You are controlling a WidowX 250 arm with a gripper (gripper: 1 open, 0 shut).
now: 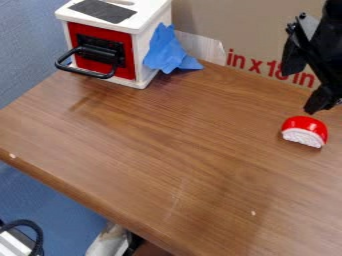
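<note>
The black gripper (pixel 309 78) reaches in from the right edge, above and just behind a red brush-like object (pixel 305 129) with white bristles lying on the wooden table. The gripper is seen side-on and partly cut off by the frame, so whether it is open or shut is unclear.
A white toy oven (pixel 139 18) with a red front and black handle stands at the back left, a blue cloth (pixel 168 52) against its side. Cardboard lines the back. The middle and front of the table (pixel 154 160) are clear; its left edge runs diagonally.
</note>
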